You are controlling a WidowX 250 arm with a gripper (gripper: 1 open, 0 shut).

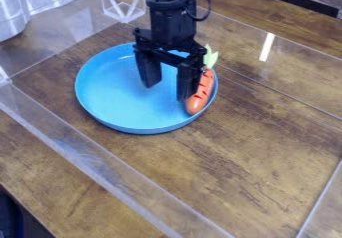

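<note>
A black robot gripper (pixel 170 67) hangs open over a round blue plate (pixel 120 107), its right finger reaching over an orange toy carrot (pixel 199 96) with pale green leaves. The carrot lies along the plate's right side, partly hidden by that finger. Whether the fingers touch it cannot be told.
The wooden table (pixel 247 162) is clear to the right of and below the plate. Clear plastic or glass edges run along the left and right of the view.
</note>
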